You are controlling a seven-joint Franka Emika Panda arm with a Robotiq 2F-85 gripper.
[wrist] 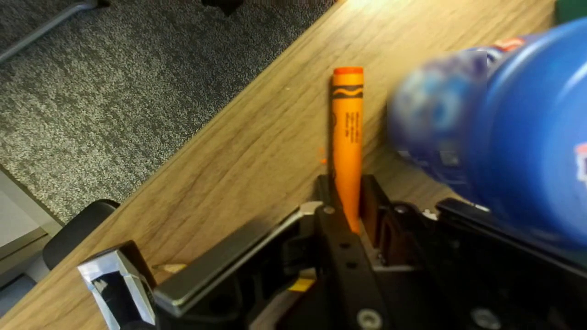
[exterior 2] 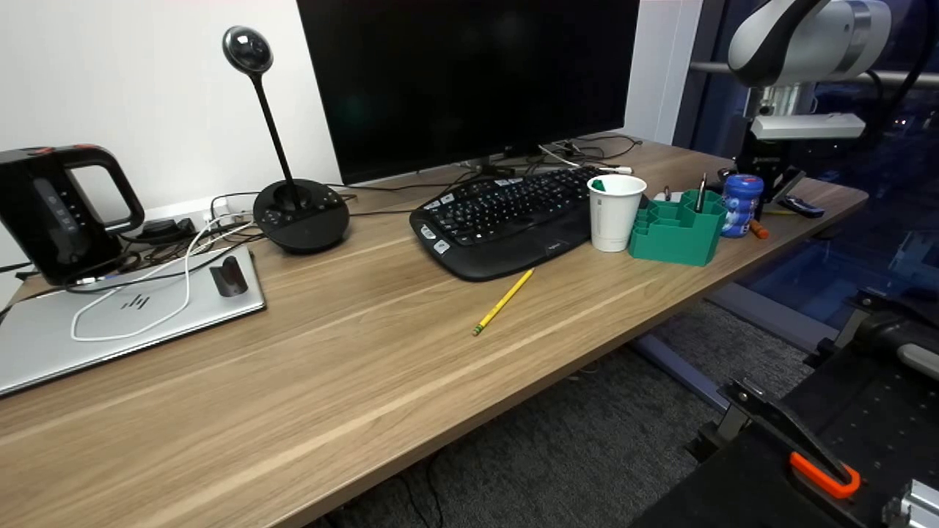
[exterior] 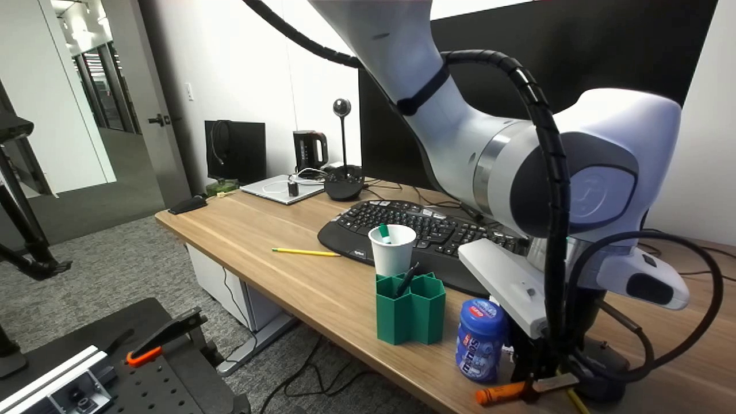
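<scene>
An orange crayon [wrist: 348, 121] lies low over the wooden desk in the wrist view, its blunt end pointing away from me. My gripper is shut on its tapered end, one dark finger along each side. From the first exterior view, the crayon [exterior: 501, 393] sticks out to the left of the gripper, near the desk's front edge. Close on the right in the wrist view stands a blue gum bottle [wrist: 528, 132], partly cut off by the frame. Whether the crayon still touches the desk I cannot tell.
A green pen holder [exterior: 410, 310] and a white cup [exterior: 393, 249] stand beyond the bottle [exterior: 480, 341]. The keyboard [exterior: 421, 238] sits behind them. A yellow pencil [exterior 2: 503, 302] lies on the desk, with clear surface to its left in the second exterior view.
</scene>
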